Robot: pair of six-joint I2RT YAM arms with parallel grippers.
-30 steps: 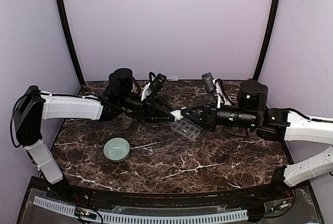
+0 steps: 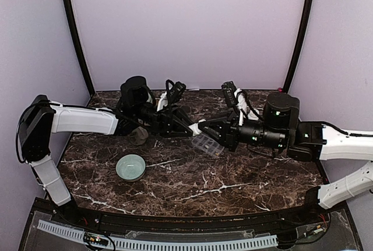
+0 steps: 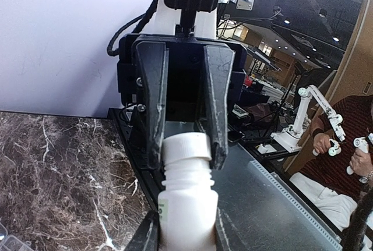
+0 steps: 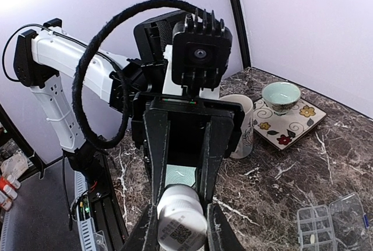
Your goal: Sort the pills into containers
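Observation:
A white pill bottle (image 3: 189,219) hangs in the air, lying sideways between my two grippers. My left gripper is shut on its body, with a finger at either side. At the other end, the white cap (image 3: 186,146) is between the fingers of my right gripper, which is shut on it. Threads of the neck show between cap and body; whether the cap is fully free cannot be told. Below the grippers, a clear pill organizer (image 2: 208,145) lies on the table with its lid open; a pale pill (image 4: 312,239) lies in one compartment.
A pale green bowl (image 2: 130,168) sits front left. Behind the left arm stand a mug (image 4: 240,126) and a small tea bowl (image 4: 281,95) on a floral tile (image 4: 297,124). The front middle and right of the marbled table (image 2: 256,181) are clear.
The upper part of my right gripper has tilted slightly leftward. My left gripper has barely moved, and the bottle remains between the two.

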